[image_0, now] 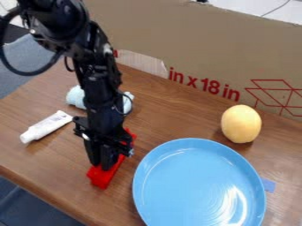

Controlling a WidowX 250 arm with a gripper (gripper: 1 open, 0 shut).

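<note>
My black gripper (pixel 109 152) is down over a long red object (pixel 102 175) on the wooden table, with its fingers around the middle of it; whether they grip it is hard to tell. To the right lies a blue plate (pixel 199 184). A yellow lemon-like object (pixel 241 124) stands behind the plate.
A white tube (pixel 46 126) lies at left, and a pale rolled cloth (pixel 77 96) sits behind my arm. A cardboard box wall (pixel 200 53) closes off the back. The table's left edge drops to a dark surface.
</note>
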